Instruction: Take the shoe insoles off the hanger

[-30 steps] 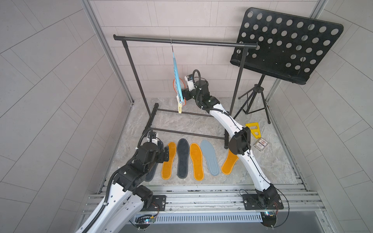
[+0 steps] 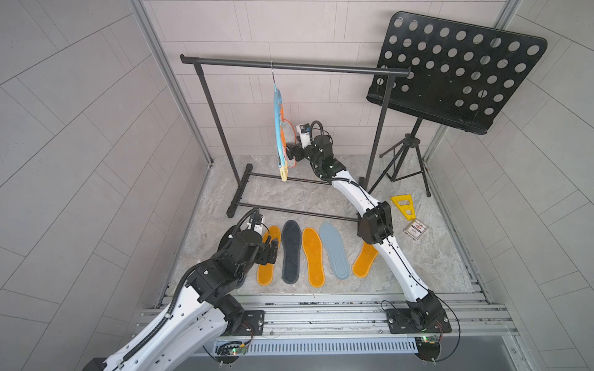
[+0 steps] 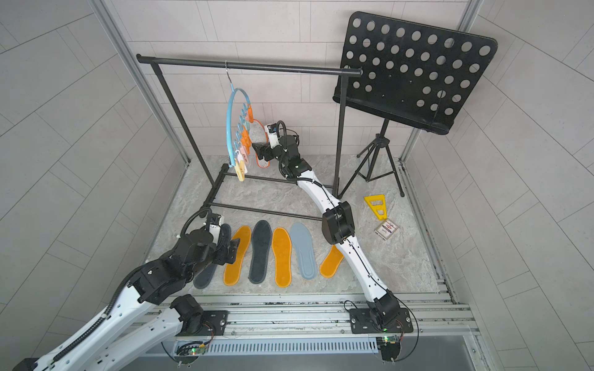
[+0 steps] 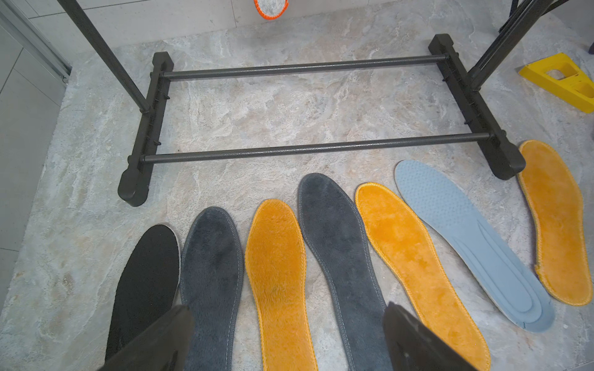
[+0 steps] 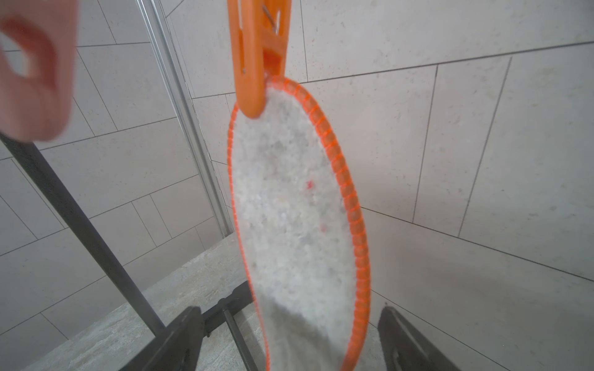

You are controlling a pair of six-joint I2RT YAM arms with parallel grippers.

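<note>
From the rack's top bar hangs a blue clip hanger, seen nearly edge-on in the top left view. An orange clip on it pinches the top of a white insole with orange stitched edging. My right gripper is open; in the right wrist view its fingers stand on either side of the insole's lower part, with gaps showing. My left gripper is open and empty above the floor insoles, among them an orange insole and a dark grey insole.
Other insoles lie in a row: a black insole, a light blue insole and more orange ones. A black rack frames the hanger. A music stand, a yellow holder and a small box are at right.
The hanger has swung and turned, and the orange-edged insole now shows to its right, at my right gripper. My left gripper has shifted slightly right since a second ago.
</note>
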